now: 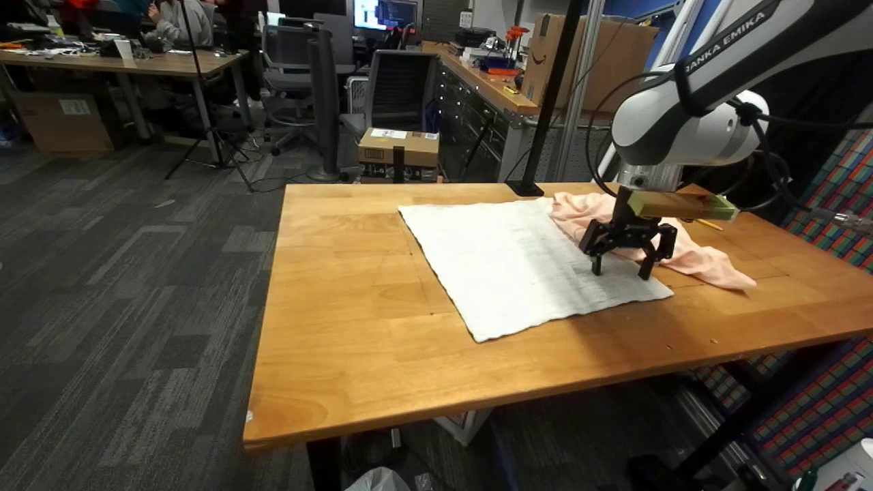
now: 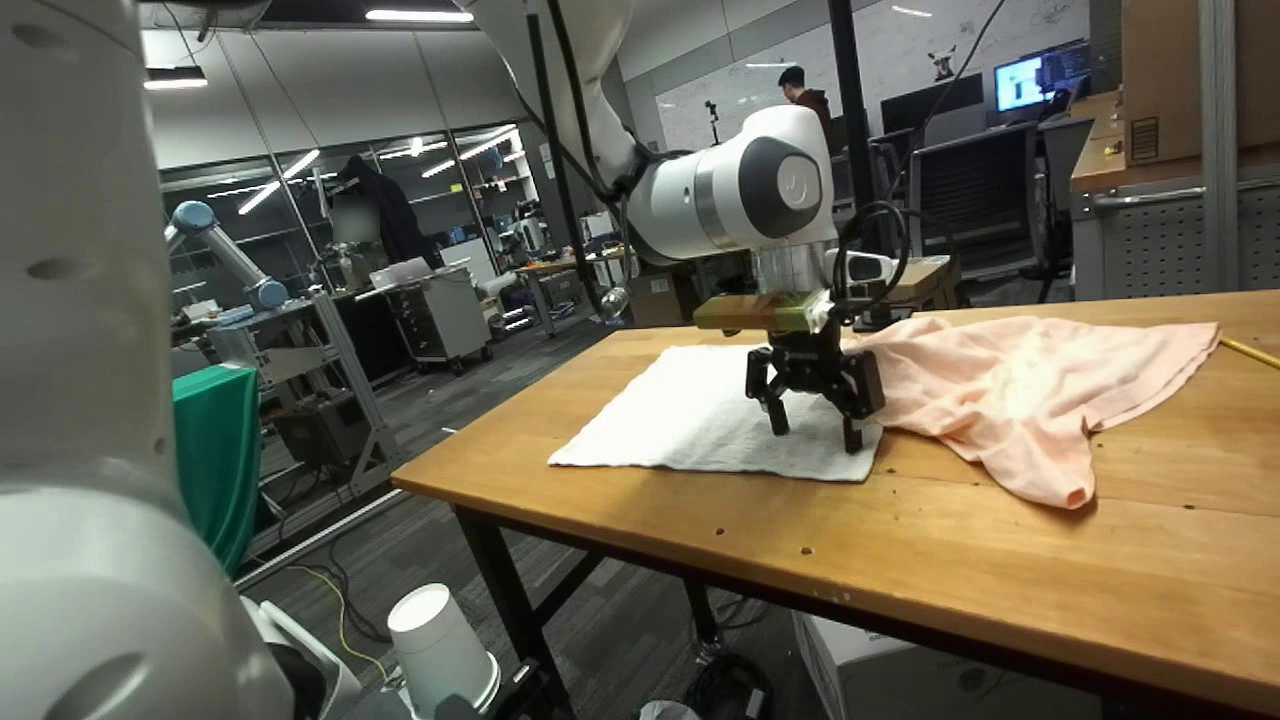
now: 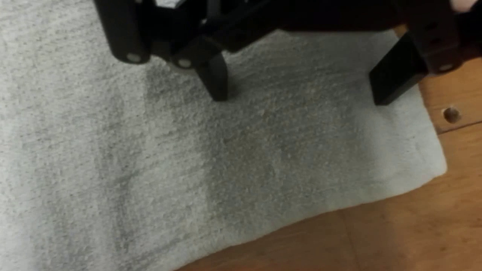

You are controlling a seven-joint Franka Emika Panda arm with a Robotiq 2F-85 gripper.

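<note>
A white towel point(image 1: 507, 266) lies flat on the wooden table. Over its right-hand part, close to one corner, my gripper point(image 1: 619, 274) points down with its fingers spread apart. Nothing is between the fingertips in the wrist view, where the towel's textured surface point(image 3: 271, 180) fills most of the picture below the gripper. Whether the tips touch the cloth or hover just above it, I cannot tell. A crumpled pink cloth point(image 2: 1020, 384) lies beside the towel, partly behind the gripper in exterior view 1.
A yellow pencil point(image 1: 708, 224) lies beyond the pink cloth. A black post point(image 1: 536, 139) stands at the table's back edge. The left and front parts of the wooden table point(image 1: 344, 327) are bare.
</note>
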